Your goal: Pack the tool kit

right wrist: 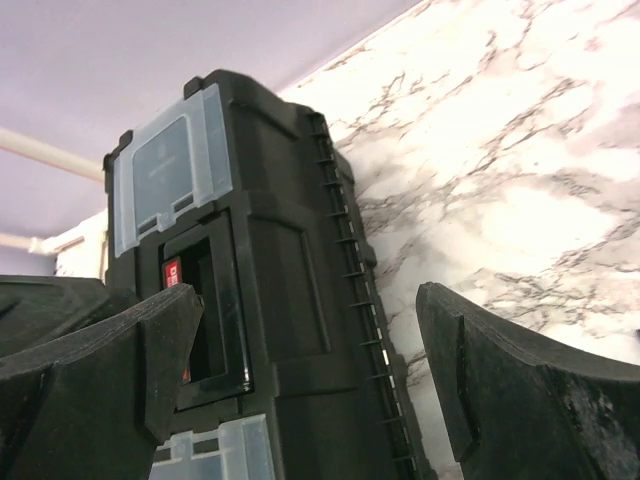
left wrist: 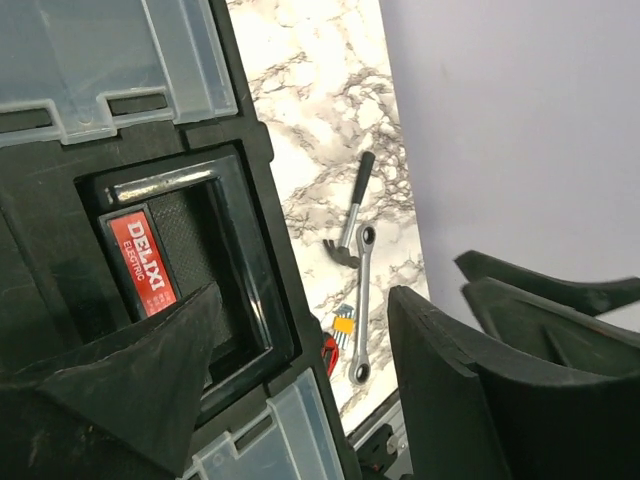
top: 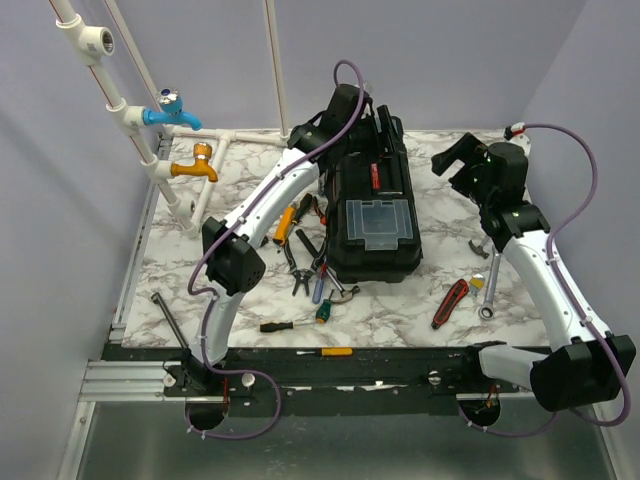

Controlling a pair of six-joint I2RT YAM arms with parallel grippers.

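A closed black tool box stands on the marble table, clear lid panels and a red label on its top. Over the far part of the box hovers my left gripper, fingers apart and nothing between them; whether it touches the box cannot be told. To the right of the box, clear of it, my right gripper is open and empty. Left of the box lie pliers, a yellow-handled cutter and a claw hammer. Rightward are a red utility knife, a ratchet wrench and a brush.
White pipes with a blue tap and an orange tap rise at the left. A green screwdriver lies in front of the box. Bare marble extends to the box's right. My left arm hides some of the left table.
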